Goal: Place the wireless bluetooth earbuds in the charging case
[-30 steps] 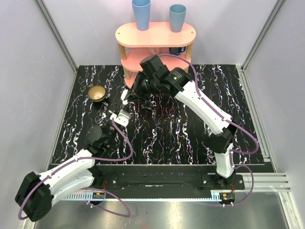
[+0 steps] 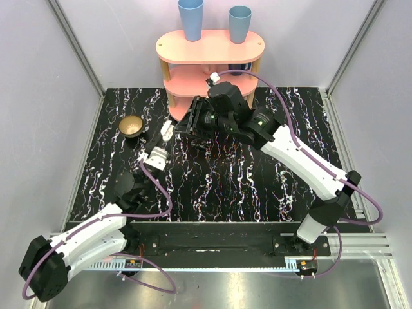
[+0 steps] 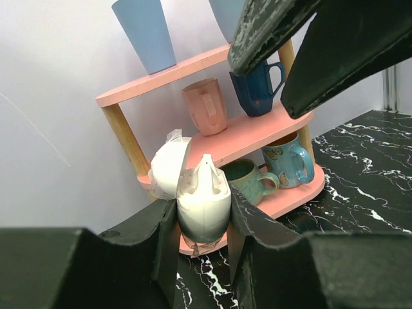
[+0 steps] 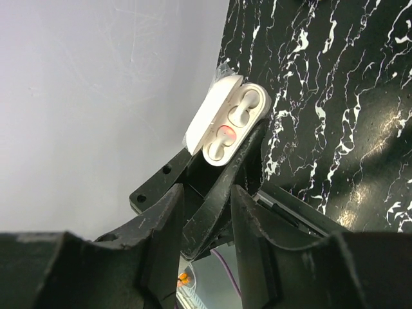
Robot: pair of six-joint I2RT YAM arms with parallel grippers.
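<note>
My left gripper is shut on the white charging case (image 3: pixel 205 199), holding it up with its lid open. In the right wrist view, both slots of the case (image 4: pixel 252 122) show a white earbud, one earbud (image 4: pixel 244 107) in the far slot and another earbud (image 4: pixel 221 143) in the near slot; how deep they sit is hard to tell. My right gripper stands open with nothing between its fingers, a short way off the case. From above, the case (image 2: pixel 168 131) appears just left of the right gripper's fingertips.
Behind the arms stands a pink shelf (image 2: pixel 211 46) with cups and mugs, close to the right gripper. A brass bowl (image 2: pixel 131 126) rests on the black marbled table (image 2: pixel 257 187) at the left. The table's right half is free.
My right arm has shifted right and toward the front, its fingers drawing away from the case, which now shows more openly. The left gripper has swung slightly left with the case.
</note>
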